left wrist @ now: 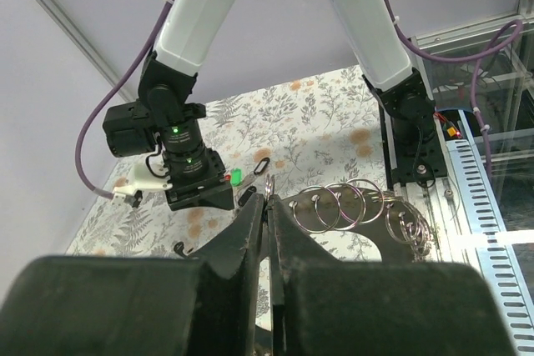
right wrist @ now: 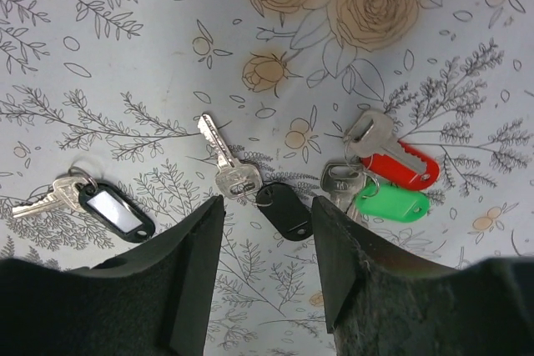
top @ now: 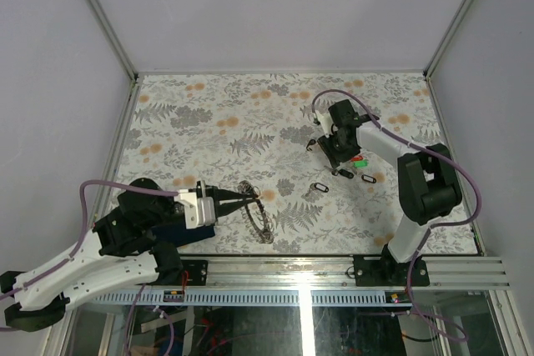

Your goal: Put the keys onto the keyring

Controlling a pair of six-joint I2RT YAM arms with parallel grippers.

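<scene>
My left gripper is shut on one end of the silver spiral keyring, which stretches out from it toward the front. In the left wrist view the keyring's loops stretch to the right of the fingertips. My right gripper is open over the cloth, and a silver key with a black tag lies between and beyond its fingertips, not gripped. To the right are a green-tagged and a red-tagged key, lying close together. At left rests a black tag with a white label and its key.
Another dark-tagged key lies left of the right gripper, and a further tag to its right. The flowered cloth is bare across its back left. A metal rail edges the front.
</scene>
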